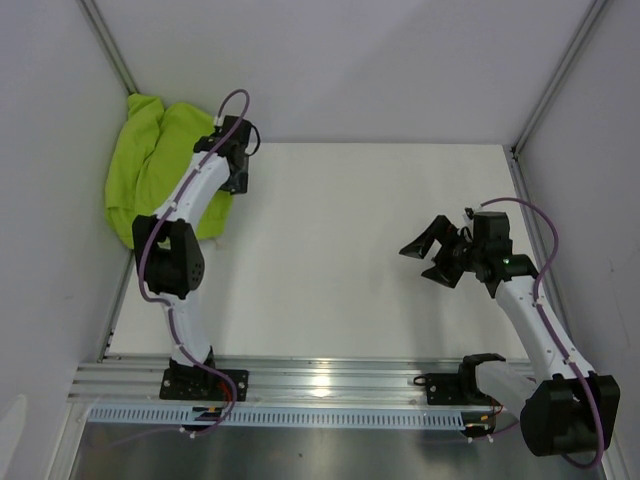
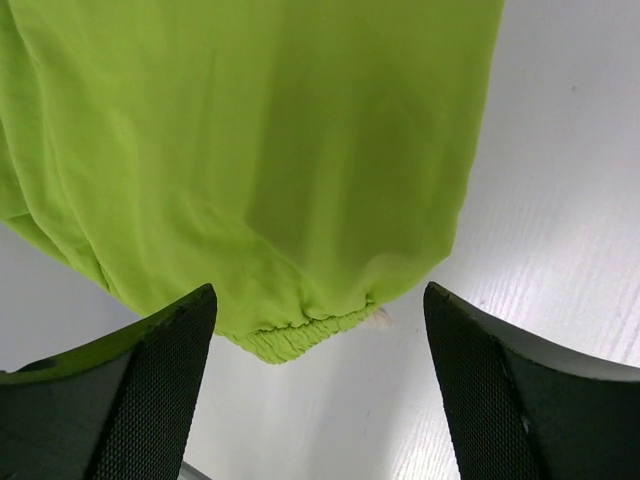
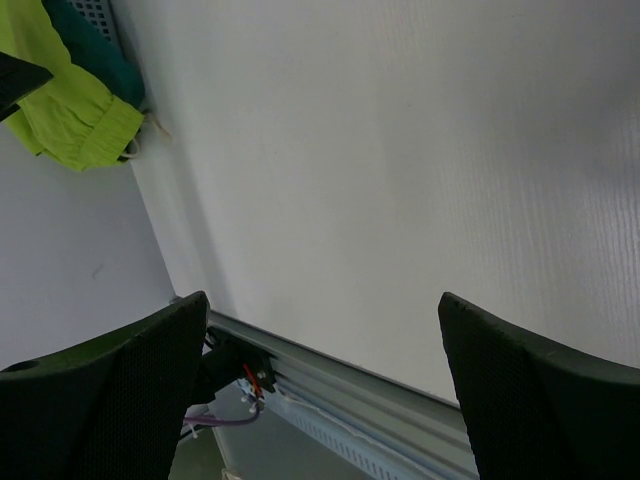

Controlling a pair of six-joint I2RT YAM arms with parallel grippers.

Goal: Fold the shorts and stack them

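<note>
Lime-green shorts [image 1: 160,165] lie in a loose, rumpled spread at the far left of the table. Over their right side hangs my left gripper [image 1: 236,185], open. In the left wrist view the gathered waistband or hem [image 2: 300,335] shows between and beyond its spread fingers, with no grip on the cloth. Far off to the right, my right gripper [image 1: 427,262] stands open above bare table with nothing between its fingers. Its wrist view shows the green shorts [image 3: 80,115] at the upper left, with darker green cloth [image 3: 105,60] beside or beneath them.
A grey perforated edge [image 3: 97,12] appears past the dark cloth. The white table [image 1: 320,240] is clear through its middle and right. Walls bound the left, back and right; a metal rail [image 1: 320,370] runs along the front.
</note>
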